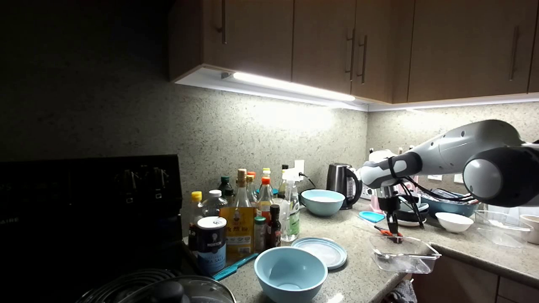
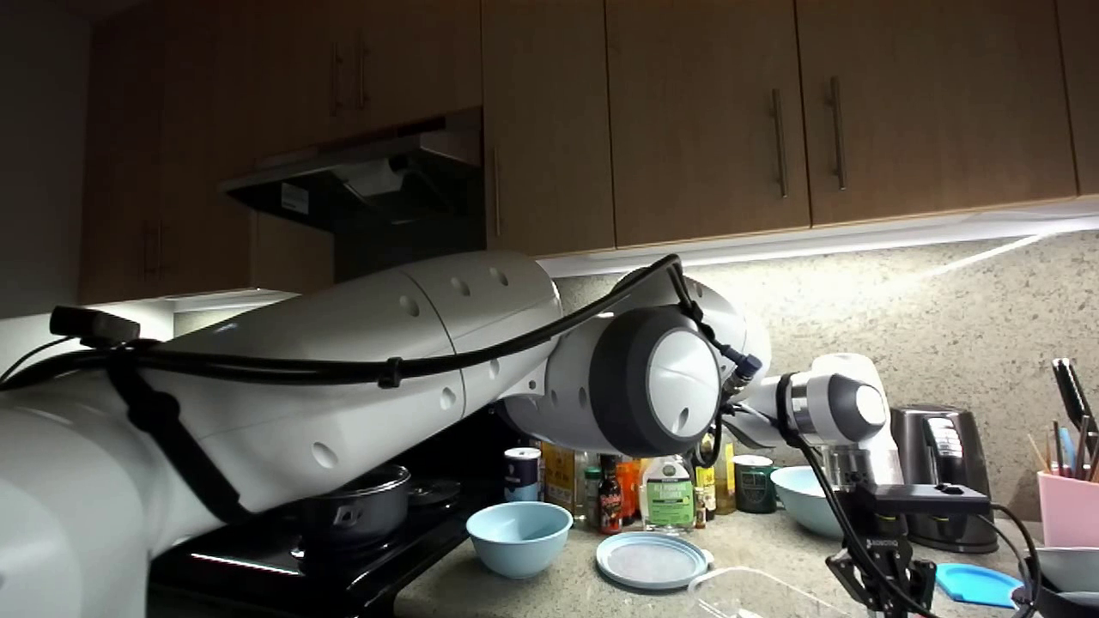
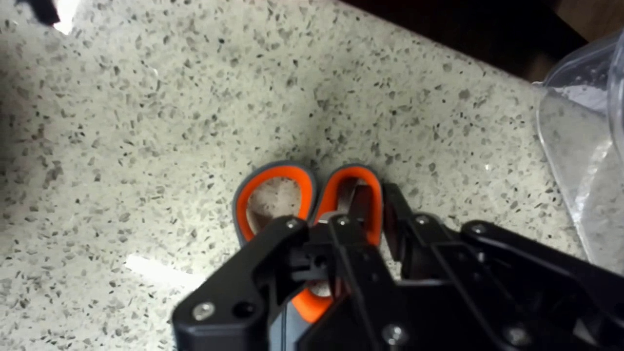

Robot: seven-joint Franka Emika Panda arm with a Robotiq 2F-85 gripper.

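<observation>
A pair of scissors (image 3: 304, 181) with orange and grey handle loops shows in the wrist view. My gripper is shut on one side of the right-hand loop, with one finger inside that loop and the other outside it. My own fingers and linkage hide most of the blades. In exterior view 1 the orange of the scissors (image 1: 385, 232) shows beside my gripper (image 1: 395, 236), low at the counter, behind the clear container (image 1: 404, 255). Exterior view 2 cuts off the fingertips at its bottom edge.
The clear container reaches over the counter's front edge in exterior view 1. A blue bowl (image 1: 290, 272) and a round lid (image 1: 323, 252) lie to its left. Behind stand a blue mat (image 1: 371, 216) and kettle (image 1: 337, 182); a white bowl (image 1: 454, 222) sits right.
</observation>
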